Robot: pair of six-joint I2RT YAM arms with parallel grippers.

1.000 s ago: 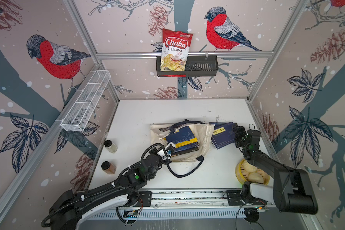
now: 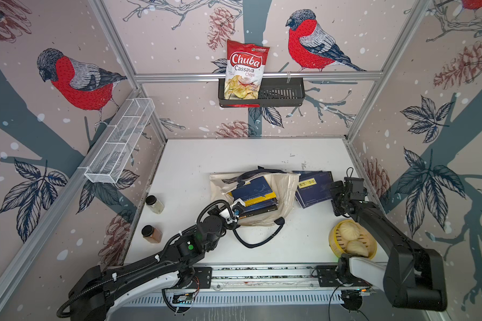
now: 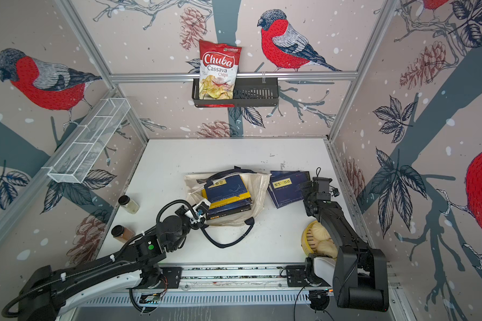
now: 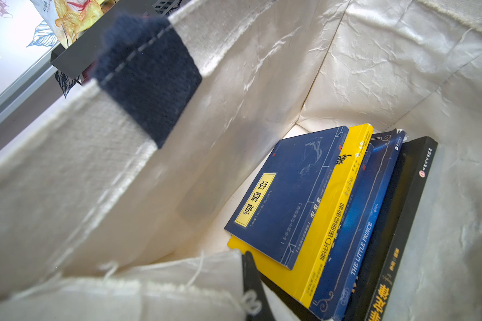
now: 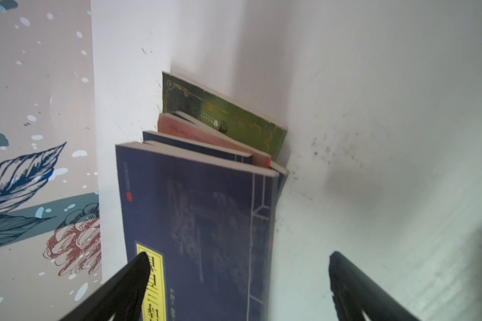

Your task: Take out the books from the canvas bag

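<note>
The cream canvas bag (image 2: 285,187) lies mid-table with its mouth open. Inside, the left wrist view shows a stack: a dark blue book (image 4: 289,192), a yellow book (image 4: 316,256), a blue Little Prince book (image 4: 366,246) and a black book (image 4: 404,214). At the bag's near left rim, my left gripper (image 2: 235,210) is shut on the canvas edge; one black finger (image 4: 256,291) shows inside, the other is hidden. To the bag's right lies a pile of several books (image 5: 198,214). Over that pile's right side, my right gripper stands open, empty.
Two jars (image 2: 154,203) stand at the table's left edge. A yellow steamer with buns (image 2: 334,240) sits at the front right, beneath the right arm. Behind the bag the table (image 2: 241,152) is clear.
My right gripper has drawn back to the right, uncovering more of the book pile. The left arm, the bag and the books inside it look unchanged.
</note>
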